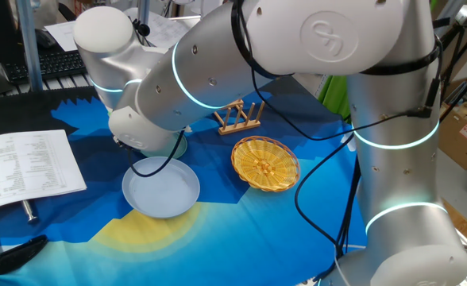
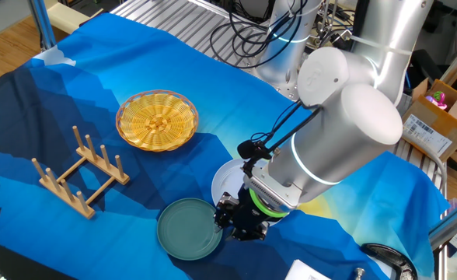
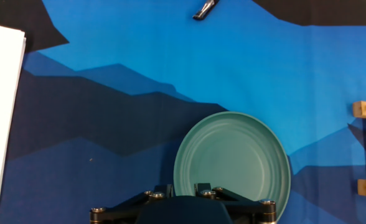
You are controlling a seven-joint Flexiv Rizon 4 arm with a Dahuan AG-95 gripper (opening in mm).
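Observation:
A green plate (image 2: 190,229) lies flat on the blue cloth; its round face (image 3: 233,155) fills the lower right of the wrist view. My gripper (image 2: 235,225) points down at the plate's side, with the two fingers parted and nothing visible between them. From the wrist, one fingertip (image 3: 203,187) shows over the plate's left part and the other just outside its rim. How high they are above it is hard to tell. A pale grey-blue plate (image 1: 161,187) lies close by, partly behind my gripper in exterior view 2.
A wooden rack with upright pegs (image 2: 81,175) and a round wicker basket (image 2: 157,121) share the cloth, both apart from my gripper. Printed paper (image 1: 28,171) and a black clamp (image 1: 11,258) lie at the side. Open cloth surrounds the basket.

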